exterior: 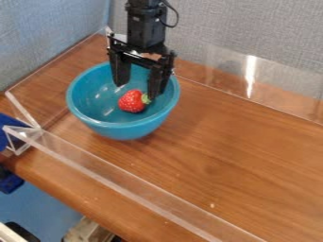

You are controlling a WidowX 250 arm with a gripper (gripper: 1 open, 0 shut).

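A blue plastic bowl [105, 120] sits on the wooden table, left of centre. Inside it lies a red strawberry [132, 102] with a green top. My black gripper [139, 77] is open and reaches down from above into the upper part of the bowl, its two fingers spread over the strawberry, with nothing held between them.
The wooden table [228, 170] is bare to the right and front of the bowl. Clear panels run along its edges. A grey wall stands behind and at the left. A dark blue object [8, 134] sits beyond the left edge.
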